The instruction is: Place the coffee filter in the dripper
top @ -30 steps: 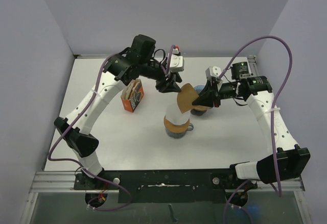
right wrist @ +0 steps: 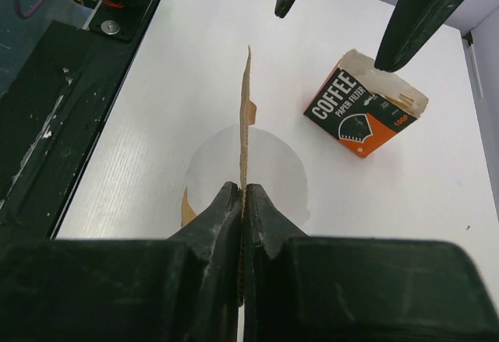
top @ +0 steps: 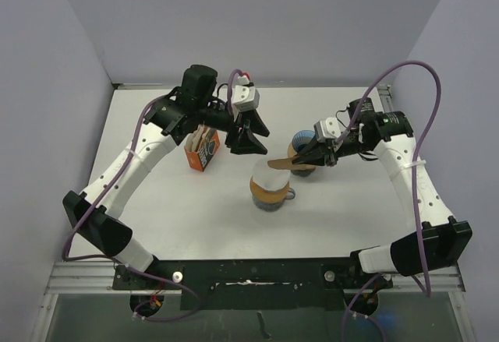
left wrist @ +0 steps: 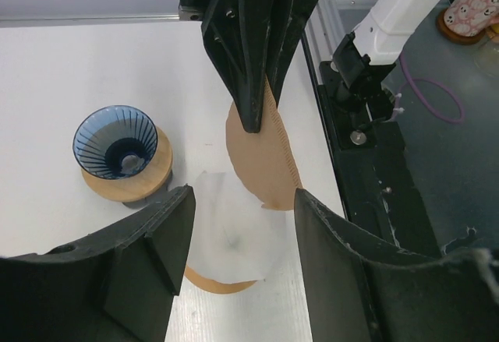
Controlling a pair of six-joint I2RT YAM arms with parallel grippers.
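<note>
My right gripper (top: 299, 163) is shut on a brown paper coffee filter (top: 279, 163), pinched at one edge. In the top view it hangs over a whitish, round-topped piece (top: 270, 175) with a wooden collar, standing on a grey cup with a handle. The right wrist view shows the filter (right wrist: 245, 135) almost edge-on; the left wrist view shows its flat side (left wrist: 253, 155). My left gripper (top: 251, 141) is open, to the left of the filter, and nothing is held between its fingers. A blue ribbed dripper (left wrist: 117, 146) with a wooden collar stands behind, partly under the right gripper from above.
An orange and black coffee filter box (right wrist: 362, 108), its top open, stands at the back left with filters inside. Clear white table lies in front and on the left. The dark rail (top: 261, 276) runs along the front edge.
My left gripper has drawn back leftward, away from the filter. The filter in my right gripper has turned from broad face to nearly edge-on in the top view.
</note>
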